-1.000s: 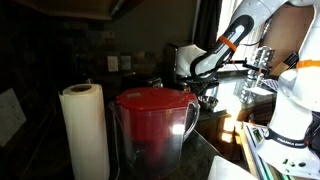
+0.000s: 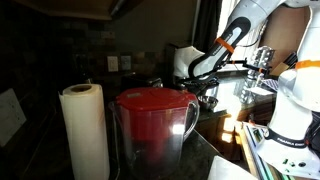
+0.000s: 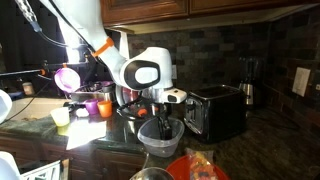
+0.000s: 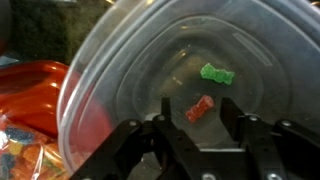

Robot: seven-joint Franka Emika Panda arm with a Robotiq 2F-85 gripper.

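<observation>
In the wrist view, a green piece (image 4: 217,74) and a red piece (image 4: 200,108), possibly wrapped candies, lie in a clear plastic bowl (image 4: 130,65). The dark fingers of my gripper stand apart at the bottom of that view, with the red piece showing in the gap. Neither finger visibly grips it. From the second exterior view, my gripper (image 3: 163,117) points down into the clear bowl (image 3: 158,139) on the counter. How far the fingertips are above the bowl's bottom is hard to tell.
A red bowl (image 3: 181,169) with shiny packets stands beside the clear bowl. A black toaster (image 3: 217,112) is close to the arm. Colored cups (image 3: 104,108) sit at the far side. A red-lidded pitcher (image 2: 155,130) and a paper roll (image 2: 86,130) stand elsewhere on the counter.
</observation>
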